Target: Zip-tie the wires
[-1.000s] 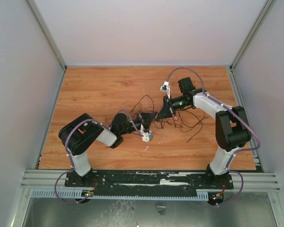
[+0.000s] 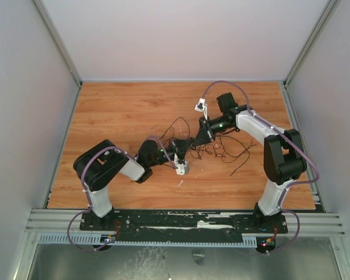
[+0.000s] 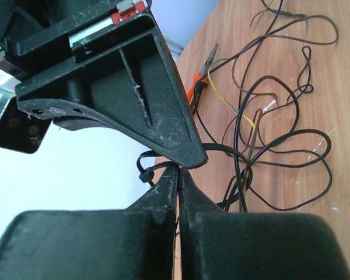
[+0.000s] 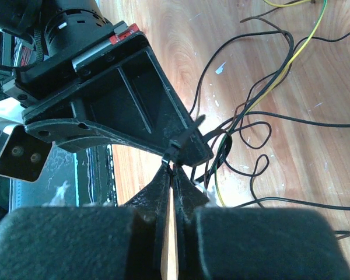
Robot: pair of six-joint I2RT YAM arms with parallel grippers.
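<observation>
A tangle of black and yellow wires [image 2: 224, 155] lies around the middle of the table, with the wire bundle [image 3: 242, 184] just beyond the grippers in the left wrist view. A thin black zip tie [image 3: 217, 147] reaches from this bundle to the fingertips. My left gripper is shut on the zip tie, whose strap runs in between its tips. My right gripper is shut too, with a dark piece of the zip tie [image 4: 181, 143] rising from its tips. Both grippers meet closely; the exact grip points are partly hidden.
Orange-handled pliers [image 3: 197, 88] lie beyond the wires in the left wrist view. Loose wire loops [image 3: 297, 140] spread over the wooden table [image 2: 122, 111]. The table's far left and back are clear.
My right arm and gripper have shifted slightly to the left. The left arm has barely moved, and the wires look the same.
</observation>
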